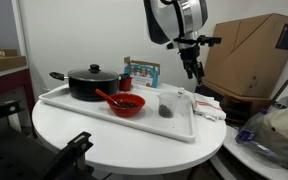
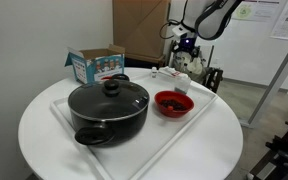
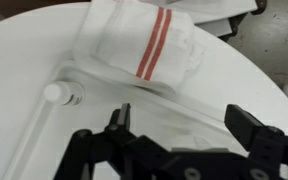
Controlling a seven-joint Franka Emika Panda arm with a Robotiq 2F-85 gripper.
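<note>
My gripper [image 1: 194, 73] hangs well above the back right of the round white table, over the tray's far end. Two fingers stand wide apart in the wrist view, so the gripper is open, and nothing shows between them. A folded white towel with red stripes [image 3: 149, 45] lies ahead of the fingers, at the tray's edge. To its lower left is a small white-capped bottle [image 3: 62, 93]. A clear container [image 1: 171, 104] sits on the white tray [image 1: 187, 128], left of the towel [image 1: 208, 108]. Beside it is a red bowl [image 1: 127, 105] with dark contents.
A black lidded pot [image 2: 109, 108] takes up the tray's other end. Behind it stands a colourful cardboard box [image 2: 96, 64]. A dark red mug [image 1: 125, 82] is near the box in exterior view 1. Large brown boxes [image 1: 246, 55] rise behind the arm. Bare table lies in front.
</note>
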